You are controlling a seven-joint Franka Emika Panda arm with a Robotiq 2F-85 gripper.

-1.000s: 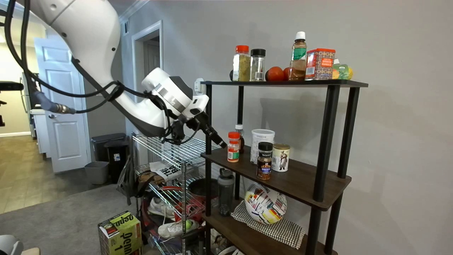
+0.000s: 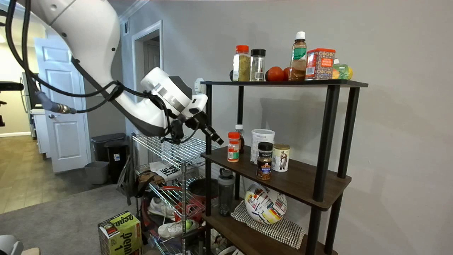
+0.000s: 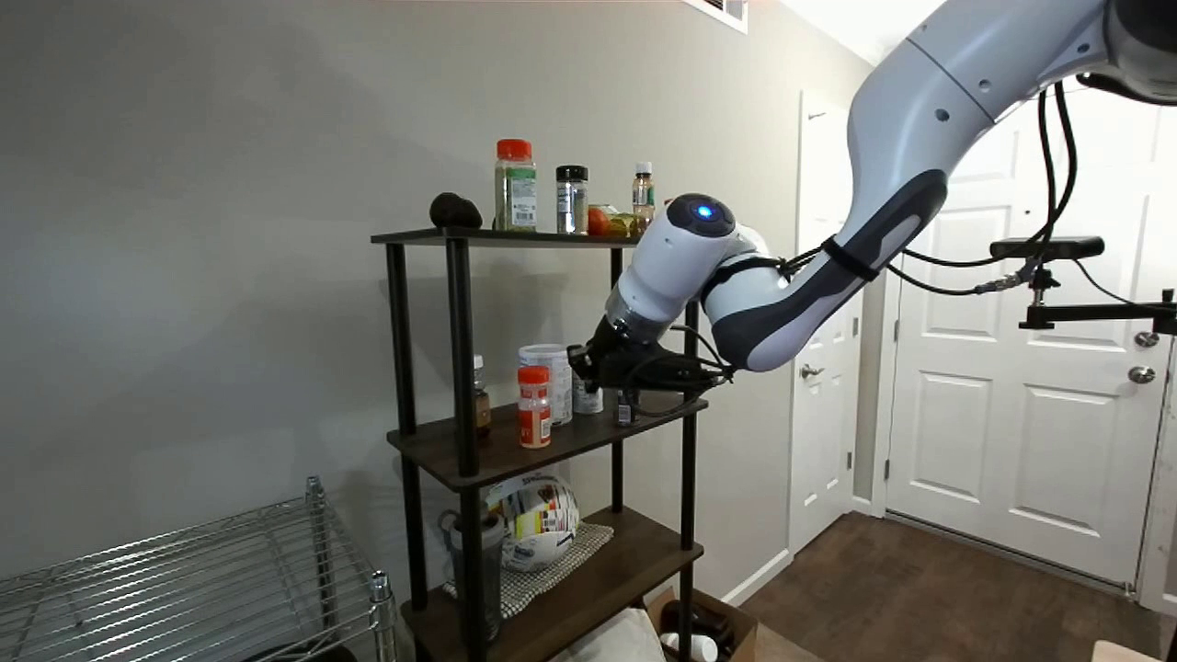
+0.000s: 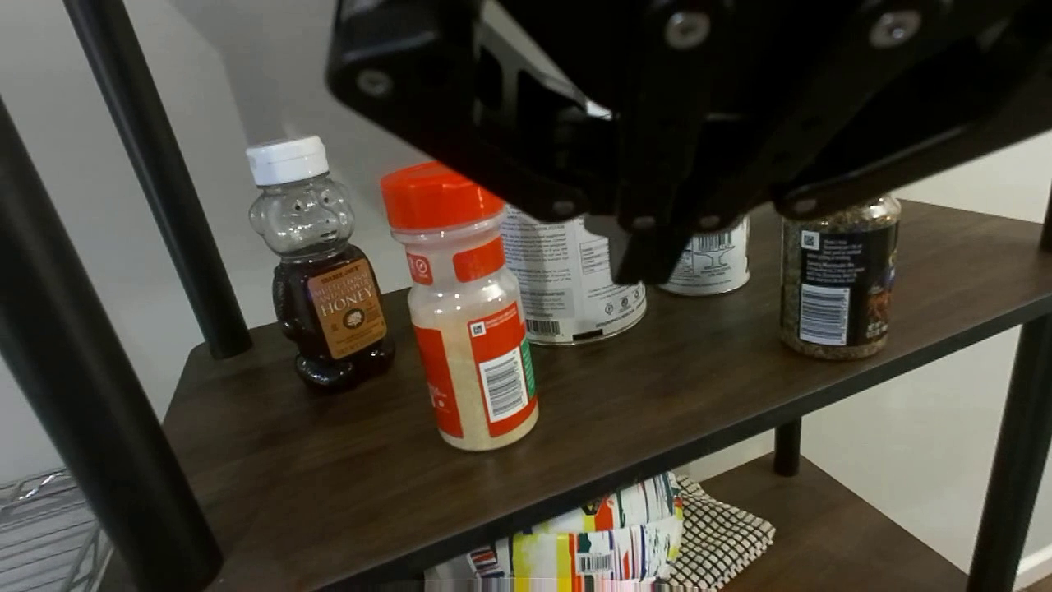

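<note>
My gripper is shut, with nothing visible between its fingers. In exterior view 1 the gripper (image 2: 219, 141) points down and right, at the left end of the rack's middle shelf (image 2: 293, 180), above its surface. On that shelf stand a red-capped shaker (image 4: 473, 326), a honey bear bottle (image 4: 333, 271), a white canister (image 4: 577, 281), a smaller tin (image 2: 280, 158) and a black-capped spice jar (image 4: 838, 281), all upright. From the wrist camera, the gripper hides the tops of the canister, the tin and the spice jar.
Black rack posts (image 4: 148, 424) stand close at the shelf's corners. The top shelf (image 2: 284, 83) holds several bottles, tomatoes and a red tin (image 2: 319, 63). Below are a patterned ball (image 2: 265, 204) and a dark bottle (image 2: 225, 191). A wire rack (image 2: 178, 148) adjoins on the left.
The gripper's tip has drawn back slightly up and left, away from the red-capped shaker. The objects on the shelves have not moved.
</note>
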